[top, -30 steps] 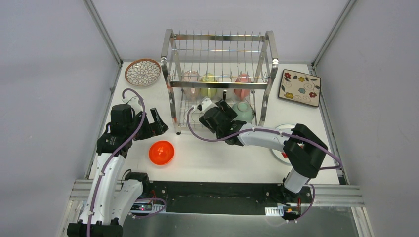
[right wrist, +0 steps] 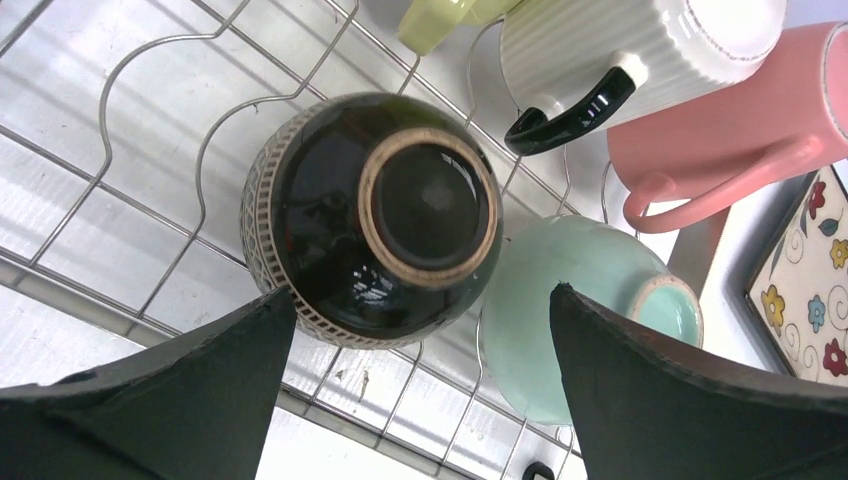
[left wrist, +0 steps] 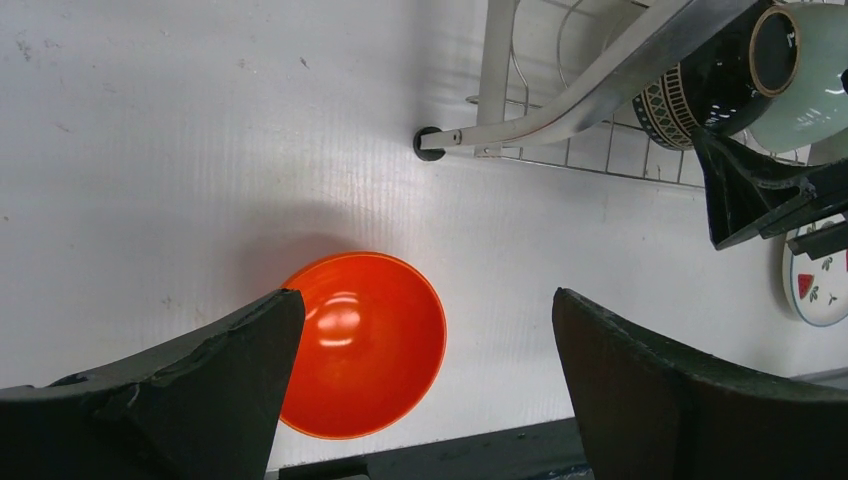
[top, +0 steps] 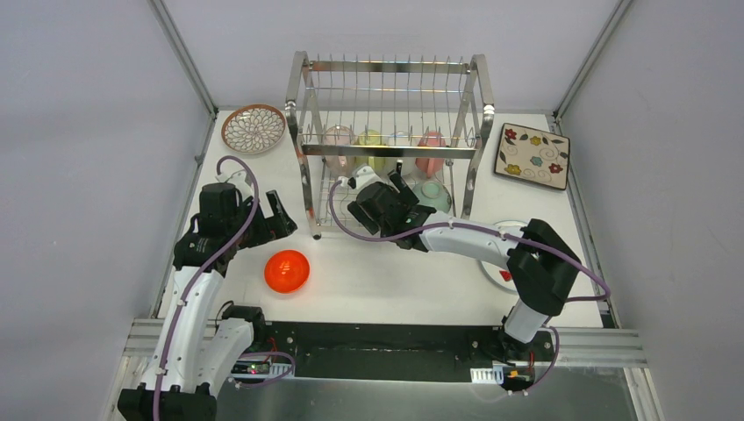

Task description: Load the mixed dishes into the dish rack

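An orange bowl (top: 287, 271) (left wrist: 370, 345) sits on the table at front left, below my open left gripper (top: 279, 215). In the right wrist view, a dark patterned bowl (right wrist: 330, 220) rests tipped on its side in the rack's lower tier beside a mint bowl (right wrist: 560, 300) (top: 432, 197). My right gripper (top: 377, 193) is over the dark bowl, fingers apart, nothing held. A pink mug (right wrist: 715, 120), a white mug (right wrist: 640, 40) and a green mug (right wrist: 440, 20) lie in the rack behind the bowls.
The steel rack (top: 389, 150) fills the back middle. A patterned plate (top: 253, 129) lies back left, a square floral plate (top: 532, 156) back right, and a round plate (top: 491, 272) under the right arm. The front middle is clear.
My right gripper has shifted slightly left and up. The left arm has barely moved; the dishes look unchanged.
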